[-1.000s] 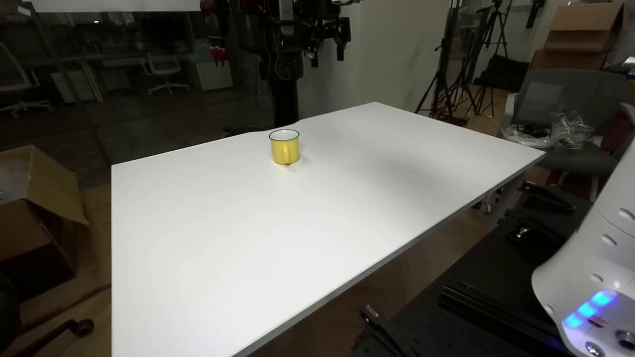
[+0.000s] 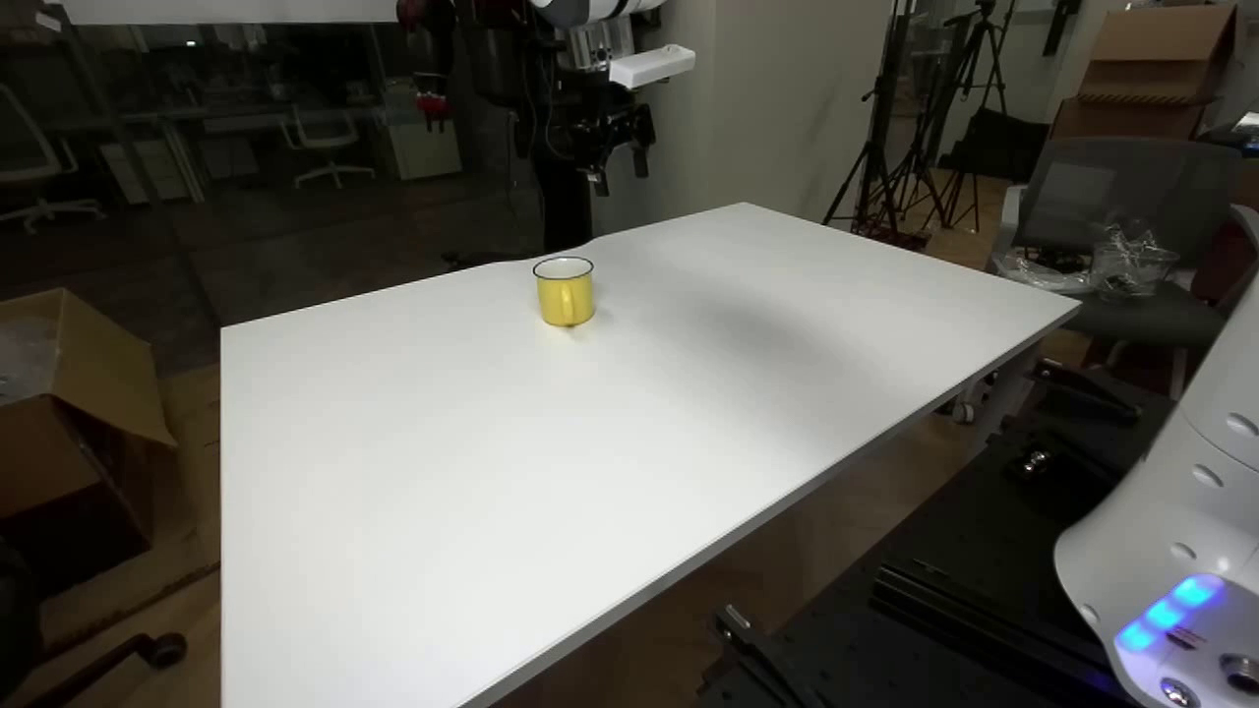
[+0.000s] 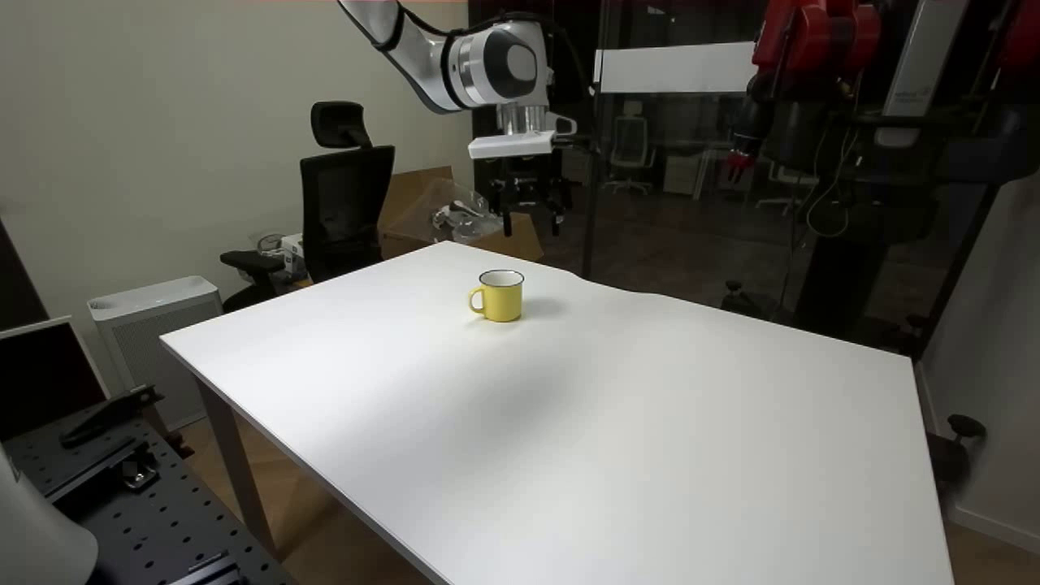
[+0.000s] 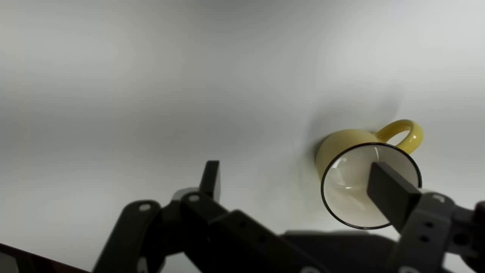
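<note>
A yellow enamel mug (image 2: 566,297) with a dark rim and white inside stands upright on the white table (image 2: 496,472). In exterior view 2 the mug (image 3: 502,301) shows its handle on the left. My gripper (image 3: 532,224) hangs open above the tabletop, clear of the mug, with nothing between its fingers. From the wrist, the mug (image 4: 345,191) lies at the lower right, its handle towards the upper right. One finger (image 4: 393,195) overlaps the mug's opening in that view; the other finger (image 4: 210,179) has bare table beneath it.
Apart from the mug, the tabletop is bare. A second, red-and-black robot (image 3: 814,49) stands beyond the far edge. A black office chair (image 3: 341,205) and an open cardboard box (image 2: 83,413) are on the floor around the table.
My gripper has come down and shifted left in exterior view 1, bringing the white wrist part into sight. The mug has stayed in place.
</note>
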